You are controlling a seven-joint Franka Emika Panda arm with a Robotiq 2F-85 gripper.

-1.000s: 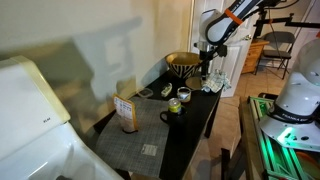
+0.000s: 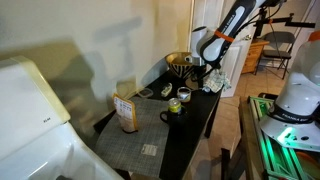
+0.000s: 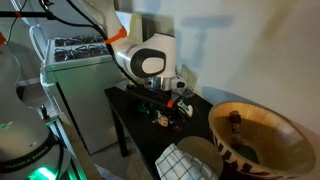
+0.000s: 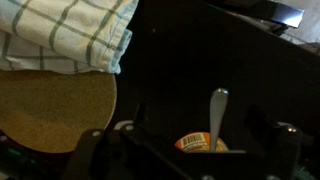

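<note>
My gripper is open over the black table, its dark fingers standing apart with nothing gripped between them. Below the gap, in the wrist view, lies a metal spoon or similar handle (image 4: 218,115), close to a round item with an orange label (image 4: 193,141). A checked cloth (image 4: 72,35) fills the upper left of that view, beside a round brown board (image 4: 60,105). Exterior view 2 has the gripper (image 3: 168,108) low near the tabletop, behind the cloth (image 3: 185,165); its fingertips are hard to make out there.
A large wooden bowl (image 3: 262,112) stands by the wall, a dark bottle (image 3: 236,124) inside it. Toward the stove end, exterior view 1 shows a black mug (image 2: 174,108), a glass jar (image 2: 184,94), a small white bowl (image 2: 157,127) no clearer than a pale shape, and a propped box (image 2: 126,113).
The arm has swung left and lowered over the table in exterior view 1, beside the cloth. The objects on the table look unmoved.
</note>
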